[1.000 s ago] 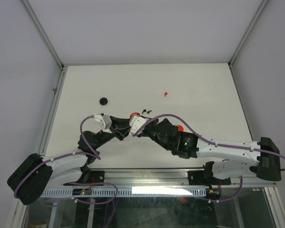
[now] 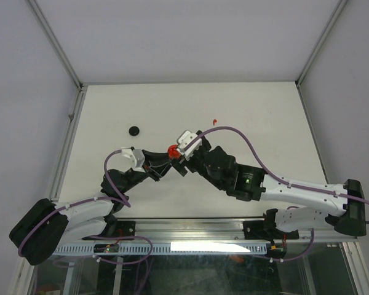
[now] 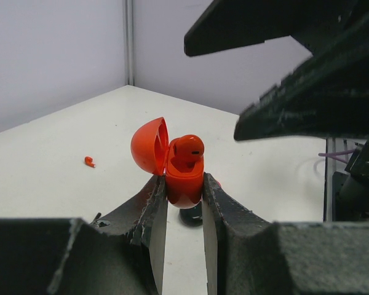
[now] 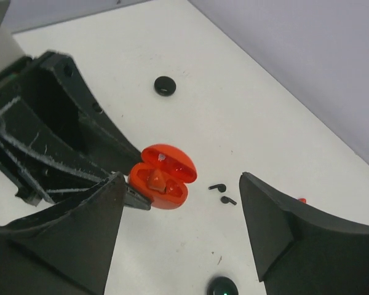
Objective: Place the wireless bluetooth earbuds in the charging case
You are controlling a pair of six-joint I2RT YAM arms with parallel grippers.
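Observation:
The red charging case, lid raised, is pinched between the fingertips of my left gripper, above the table. A red earbud shows in the case's tray, standing up out of it; how deep it sits I cannot tell. My right gripper has its fingers spread on either side of the case in its own view, with nothing gripped. From the left wrist view, those black fingers hang close above and to the right of the case. Another red earbud lies on the table farther back.
Two black earbuds lie on the white table beyond the case. A round black case rests at the left, and another black round object shows low in the right wrist view. The back of the table is largely clear.
My right gripper has turned and its fingers have spread apart, shifting slightly back and right around the red case. The arm now covers the black earbuds in the top view. The left arm holds still.

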